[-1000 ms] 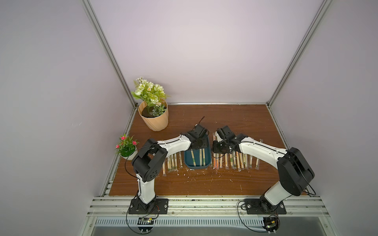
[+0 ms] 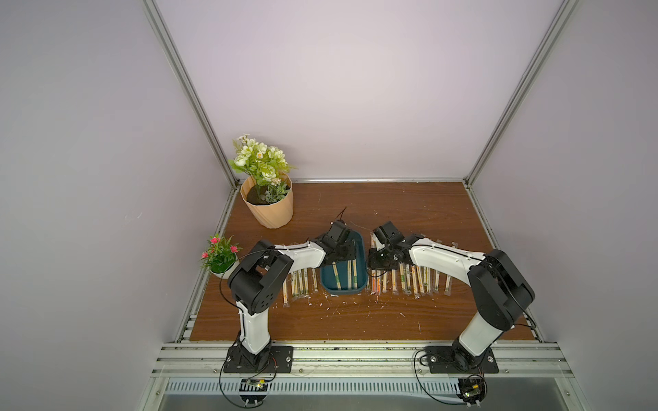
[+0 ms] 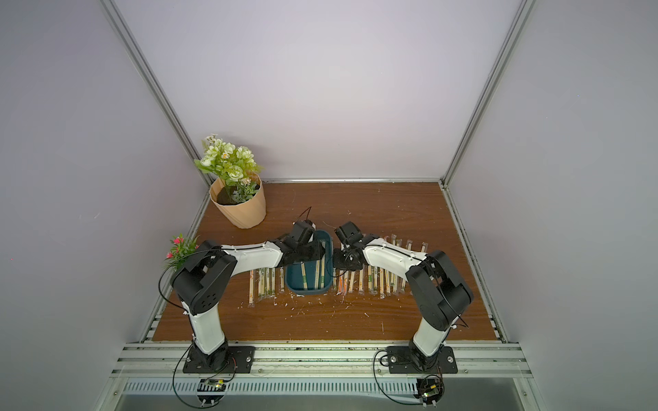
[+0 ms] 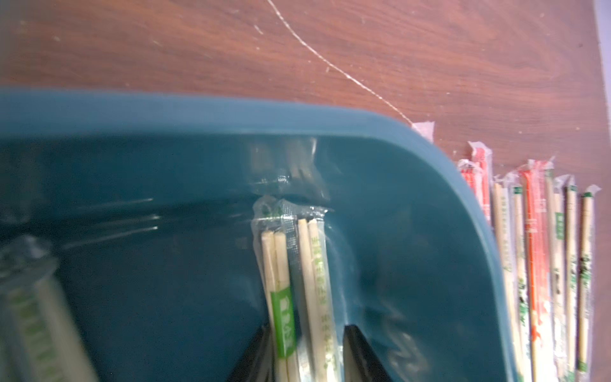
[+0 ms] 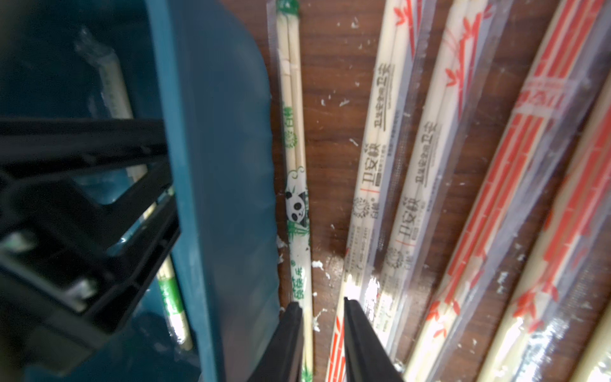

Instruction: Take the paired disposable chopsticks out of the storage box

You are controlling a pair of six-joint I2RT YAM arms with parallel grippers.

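A teal storage box [image 2: 327, 289] holds several wrapped pairs of chopsticks [image 4: 283, 321]. My left gripper is open inside the box, its fingers either side of the two pairs at the right, which are not gripped. My right gripper is open above wrapped chopsticks [image 5: 296, 203] on the table, just outside the box's right wall [image 5: 216, 191]; nothing is held in it.
Rows of wrapped chopsticks lie on both sides of the box. A large flowerpot [image 2: 269, 212] stands at back left, a small plant [image 2: 220, 257] at the left edge. The back and front of the table are mostly clear.
My left gripper has shifted slightly left from a second ago. My right arm has bent and moved leftward, its gripper slightly closer to the box.
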